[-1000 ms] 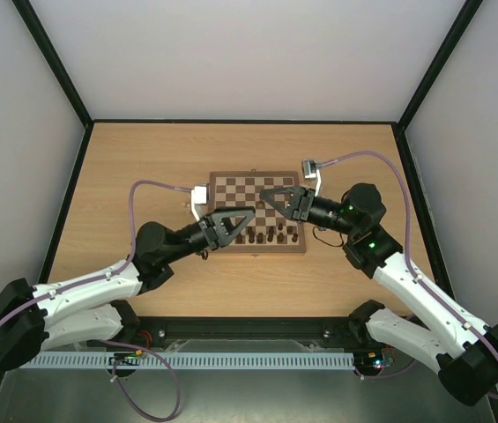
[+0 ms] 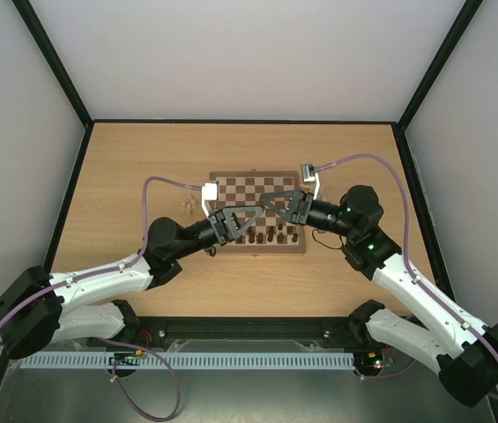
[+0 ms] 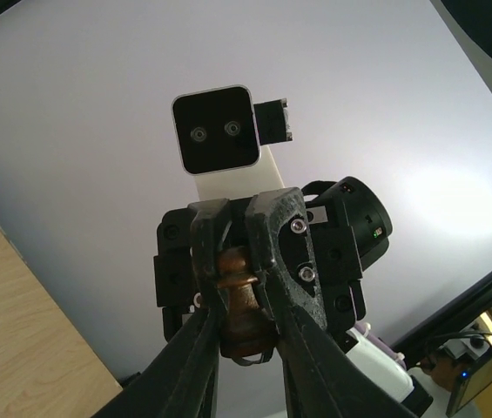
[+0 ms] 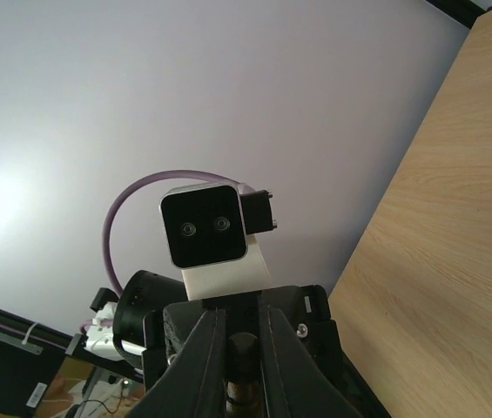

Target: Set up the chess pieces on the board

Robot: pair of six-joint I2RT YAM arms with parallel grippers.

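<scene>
A chessboard (image 2: 255, 184) lies mid-table with several dark pieces (image 2: 270, 233) along its near side. Above it my two grippers meet tip to tip. My left gripper (image 2: 259, 210) and right gripper (image 2: 264, 201) are both shut on one dark brown chess piece (image 3: 244, 318), which sits between the fingers in the left wrist view. In the right wrist view its dark end (image 4: 244, 353) shows between the right fingers. I cannot tell which piece it is.
A few light pieces (image 2: 190, 204) stand left of the board, partly behind the left arm. The wooden table (image 2: 143, 154) is clear at the back and sides. Frame rails and walls bound it.
My left gripper has moved right and slightly up toward my right gripper over the last second, meeting it. The right arm has moved down slightly.
</scene>
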